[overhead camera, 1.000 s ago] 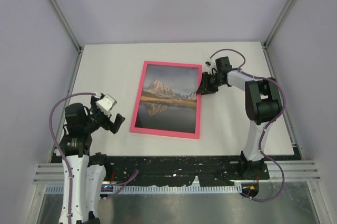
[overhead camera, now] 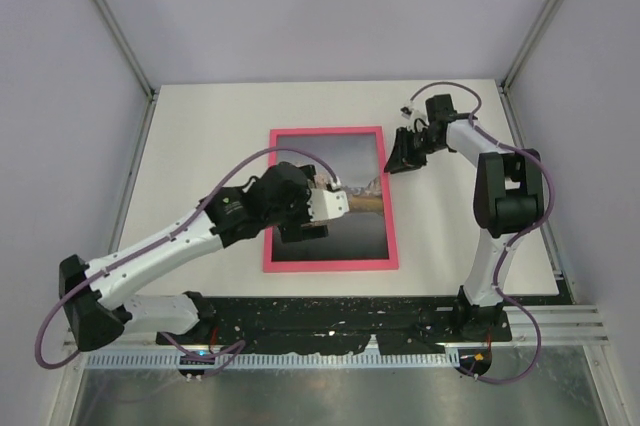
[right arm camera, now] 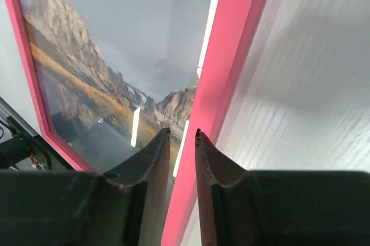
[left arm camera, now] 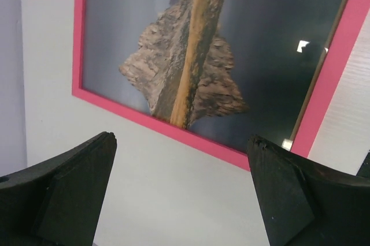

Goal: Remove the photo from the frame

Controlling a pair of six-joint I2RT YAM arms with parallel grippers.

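A pink picture frame (overhead camera: 391, 236) lies flat on the white board, holding a mountain landscape photo (left arm camera: 191, 67) behind glossy glazing. My left gripper (overhead camera: 316, 201) hangs over the frame's middle, hiding much of it; in the left wrist view its fingers (left arm camera: 69, 188) are wide apart with nothing between them. My right gripper is at the frame's right rail, upper part in the top view. In the right wrist view its fingertips are a small gap apart at the inner edge of that rail; whether anything is between them is unclear.
The white board (overhead camera: 205, 121) is clear around the frame on the left and top. Grey walls stand at both sides and the back, with a dark strip and metal rail along the front edge.
My left arm has swung right from the board's left side to over the frame. The frame has shifted slightly right, and my right gripper has moved a little right and up.
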